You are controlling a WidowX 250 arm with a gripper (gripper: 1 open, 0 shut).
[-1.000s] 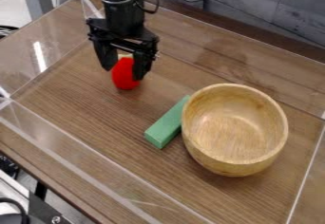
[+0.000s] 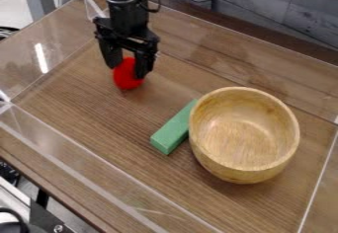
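My black gripper (image 2: pixel 126 51) reaches down from the top of the camera view, open, its fingers around the upper part of a red object (image 2: pixel 128 76) on the wooden table. Whether it touches the object cannot be told. The fingers partly hide the red object's top.
A large round wooden bowl (image 2: pixel 243 176) sits at the right front, with a green block (image 2: pixel 173 128) lying at its left. The table (image 2: pixel 79 114) is clear to the left and front-left. A grey wall (image 2: pixel 231 10) borders the back.
The gripper and the red object have shifted slightly left and up in the view. A yellowish thing seen beside the red object earlier is now hidden.
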